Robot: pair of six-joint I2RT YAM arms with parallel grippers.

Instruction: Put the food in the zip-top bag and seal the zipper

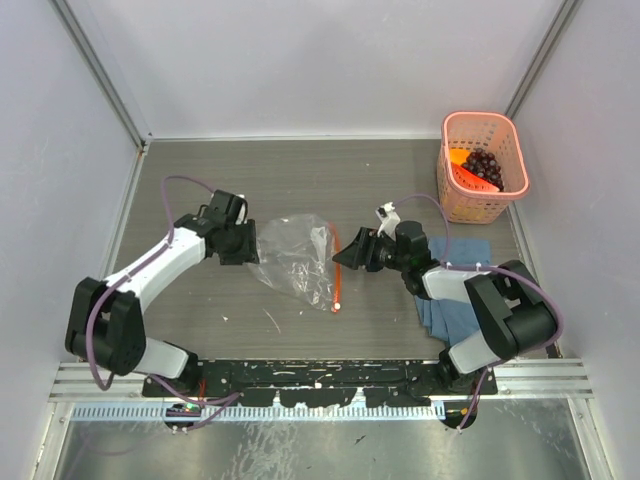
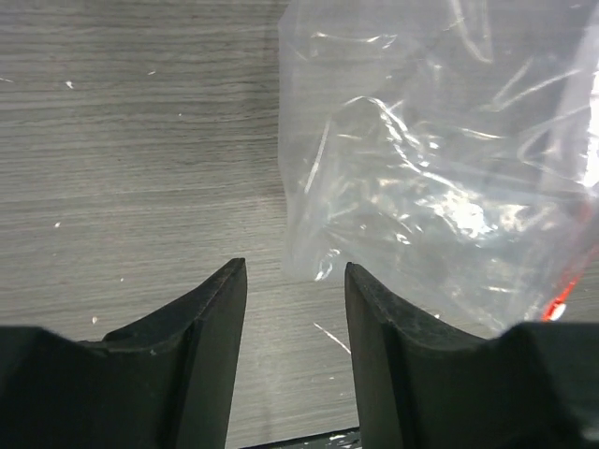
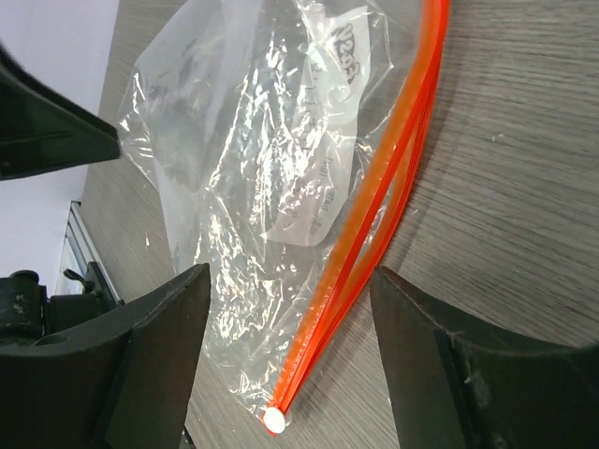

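A clear zip top bag [image 1: 292,258] lies on the grey table between my two arms, its orange zipper edge [image 1: 337,270] on the right side. In the right wrist view that orange zipper [image 3: 351,238] runs slantwise with a white slider [image 3: 273,419] at its near end. My left gripper stands open at the bag's left end, the plastic just beyond its fingertips and nothing held. Over the zipper, my right gripper is open with empty space between its fingers. Grapes [image 1: 481,167] and orange and yellow pieces rest in the basket.
A pink basket [image 1: 480,125] stands at the back right. Folded blue cloth [image 1: 450,310] lies beneath the right arm. Bare table [image 1: 290,180] extends behind the bag, and walls close in both sides.
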